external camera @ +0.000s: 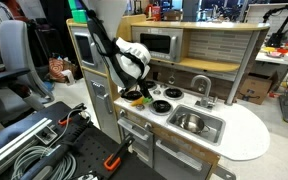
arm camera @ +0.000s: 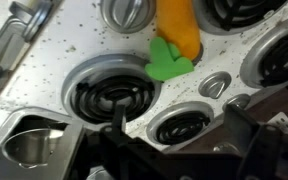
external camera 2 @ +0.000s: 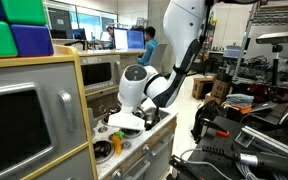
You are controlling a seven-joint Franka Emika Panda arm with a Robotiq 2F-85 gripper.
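An orange carrot-like toy [arm camera: 180, 28] with a green leafy top [arm camera: 168, 60] lies on the white stove top, between black coil burners. In exterior view 1 the orange toy [external camera: 137, 101] shows on the near left part of the stove; exterior view 2 also shows its orange body [external camera 2: 117, 146]. My gripper is open above the stove, its dark fingers spread wide at the lower part of the wrist view. Nothing shows between them except a burner below. The green top is ahead of the fingertips in that view, apart from them.
Black coil burners [arm camera: 112, 96] surround the toy. A sink [external camera: 192, 122] with a faucet [external camera: 203, 84] lies to the right. Behind the stove stand a microwave [external camera: 156, 42] and a wooden shelf [external camera: 219, 29]. White counter is free beyond the sink.
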